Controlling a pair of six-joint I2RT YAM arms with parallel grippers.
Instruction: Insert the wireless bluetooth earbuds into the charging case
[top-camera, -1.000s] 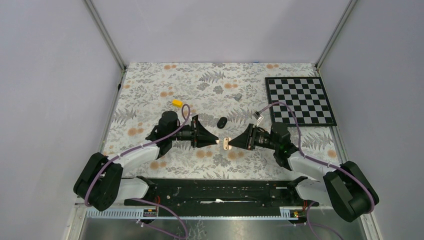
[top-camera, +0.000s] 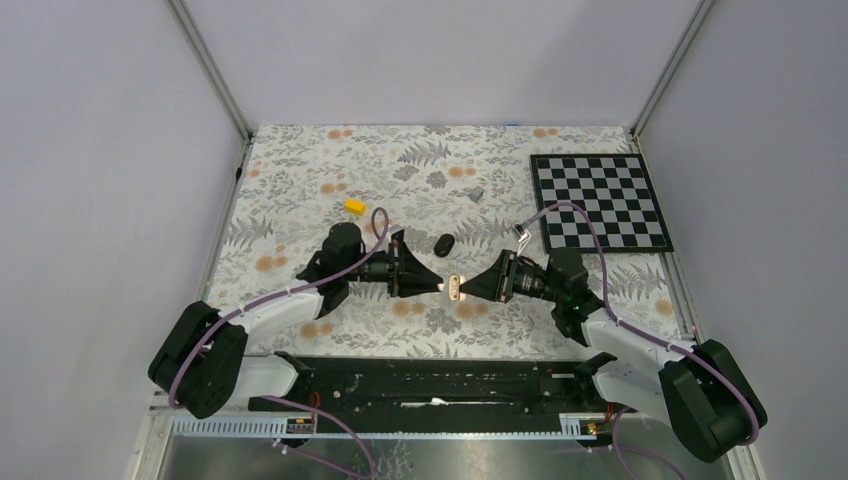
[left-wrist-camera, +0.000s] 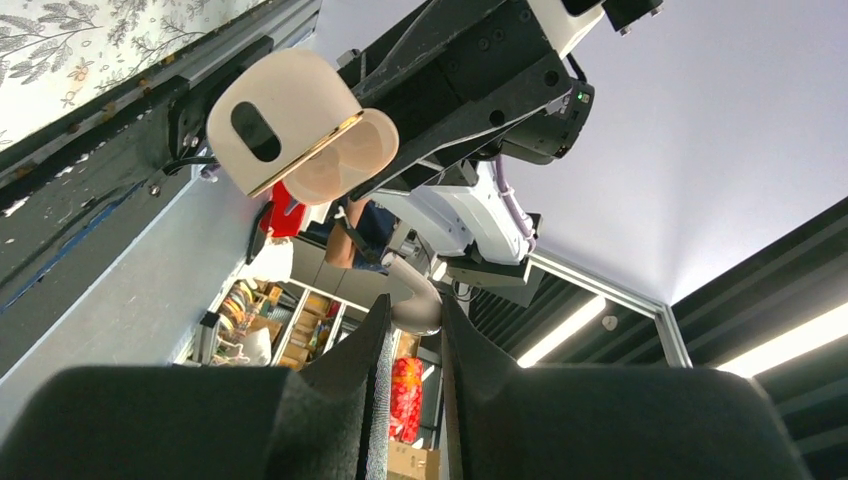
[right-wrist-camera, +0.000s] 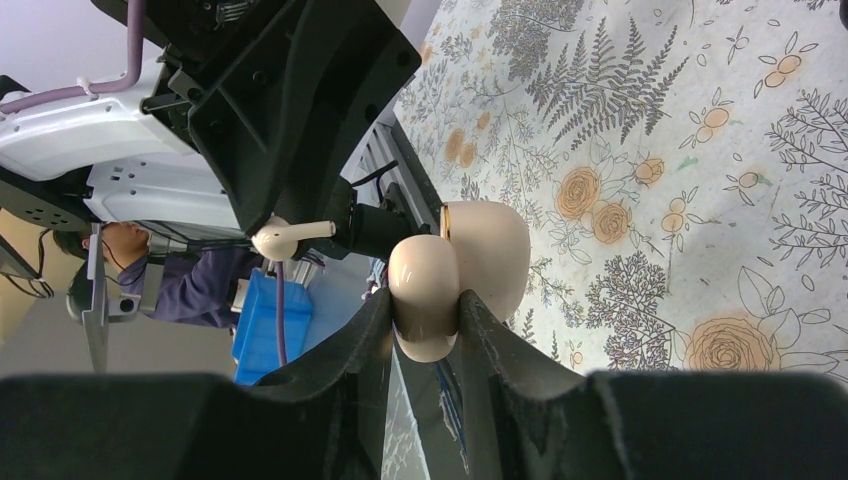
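Observation:
The cream charging case (top-camera: 455, 281) is held above the table, its lid open. My right gripper is shut on the case, around its rounded lower part. In the left wrist view the base (left-wrist-camera: 285, 105) has an oval window, and the hollows of the lid face the left gripper. At the tips of my left gripper sits a white earbud (left-wrist-camera: 416, 308), its stem pointing up and away. In the right wrist view the earbud (right-wrist-camera: 290, 238) is beside the case, apart from it.
A black mouse-shaped object (top-camera: 444, 245) lies behind the grippers. Farther back are a yellow block (top-camera: 354, 206) and a small grey piece (top-camera: 476, 193). A checkered board (top-camera: 600, 200) covers the back right. The rest of the floral tabletop is mostly clear.
Both grippers have shifted slightly to the right, the left one with its earbud and the right one with the case. The gap between earbud and case looks a little narrower.

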